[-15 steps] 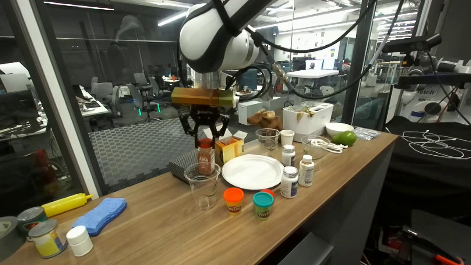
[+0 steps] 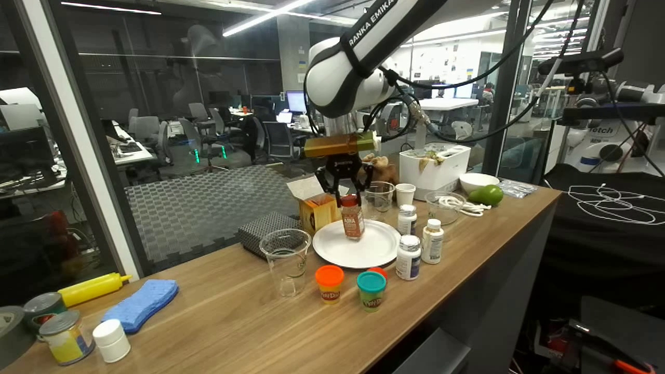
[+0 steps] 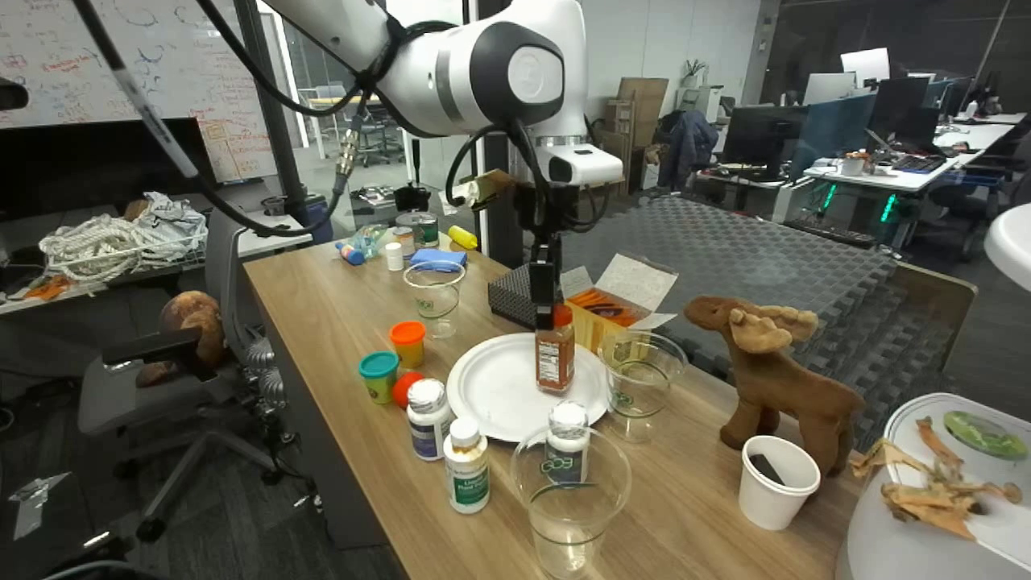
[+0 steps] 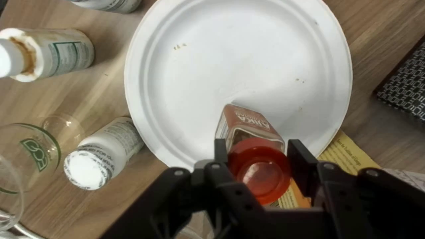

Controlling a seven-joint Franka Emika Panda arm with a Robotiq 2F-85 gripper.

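Note:
My gripper is shut on the red cap of a spice jar (image 2: pixel 353 222), one finger on either side of the cap. The jar, square with a reddish-brown label, is over the white paper plate (image 2: pixel 336 252), toward its back part. In the second exterior view the jar (image 3: pixel 555 359) looks nearly upright, its base within the plate's outline; whether it touches the plate I cannot tell. From the wrist, the plate (image 4: pixel 239 51) is otherwise bare apart from a few small specks.
White pill bottles (image 2: pixel 409 258) crowd the plate's right side, with Play-Doh tubs (image 2: pixel 329 285) in front. A clear cup (image 2: pixel 288 268), a black patterned box (image 2: pixel 268 230) and an open yellow box (image 3: pixel 604 324) stand close by. A blue sponge, a yellow bottle, cans and a small white bottle lie at the front left of the table.
The arm has carried the jar to the right in exterior view 1, from behind the clear cup and beside the black box to over the plate. The gripper stayed shut on it.

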